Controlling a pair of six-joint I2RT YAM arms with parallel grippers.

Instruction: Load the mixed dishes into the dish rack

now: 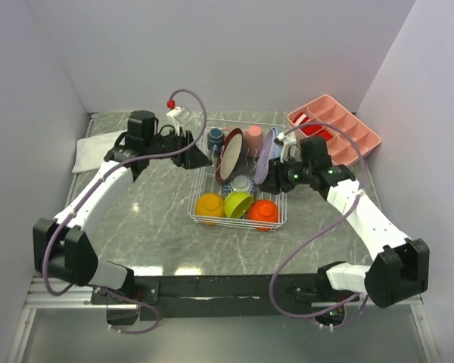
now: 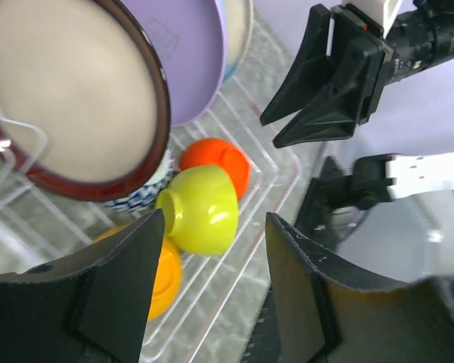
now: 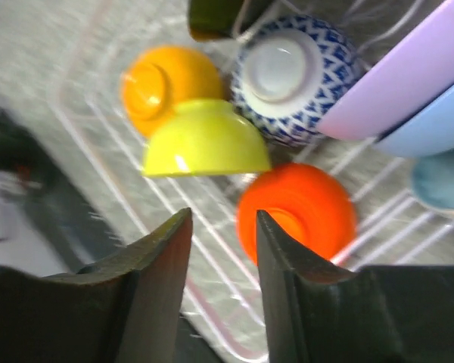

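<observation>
The dish rack holds a red-rimmed plate, purple plate, blue cup, pink cup, blue-patterned bowl, yellow bowl, lime bowl and orange bowl. The lime bowl rests tilted at the front middle. My left gripper hangs over the rack's left edge, fingers apart, holding nothing. My right gripper is over the rack's right part, above the orange bowl, fingers apart with nothing between them.
A pink compartment tray with red items stands at the back right. A folded white cloth lies at the left. The counter left of the rack is clear. Grey walls bound the counter.
</observation>
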